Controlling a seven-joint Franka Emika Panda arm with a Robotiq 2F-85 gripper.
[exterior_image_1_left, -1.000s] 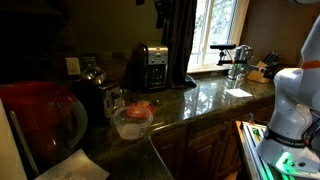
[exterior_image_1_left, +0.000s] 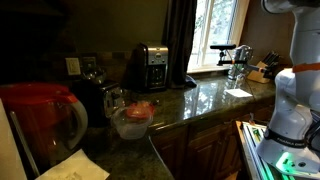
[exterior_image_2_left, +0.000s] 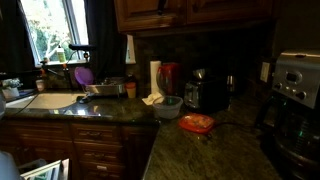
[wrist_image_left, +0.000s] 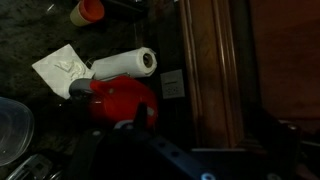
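Seen from above in the wrist view, my gripper stands open, its dark fingers at the bottom of the frame with nothing visible between them. Below it are a red pitcher (wrist_image_left: 118, 103), a paper towel roll (wrist_image_left: 125, 64) and a white napkin (wrist_image_left: 62, 68). A clear bowl (wrist_image_left: 12, 130) is cut off by the left edge. On the counter in exterior view 1, the clear bowl (exterior_image_1_left: 130, 126) sits in front of a red dish (exterior_image_1_left: 142, 108). Exterior view 2 shows that red dish (exterior_image_2_left: 196, 123) beside the clear bowl (exterior_image_2_left: 168, 106).
Wooden upper cabinets (exterior_image_2_left: 195, 12) overhang the back counter. A coffee maker (exterior_image_2_left: 298, 105) stands at the right and a toaster (exterior_image_2_left: 206, 93) near the corner. The sink (exterior_image_2_left: 55, 100) lies under the window. Counter in front of the red dish is otherwise clear.
A second ago dark gripper parts showed at the top of exterior view 1; now they are out of sight there. The counter items have not moved.
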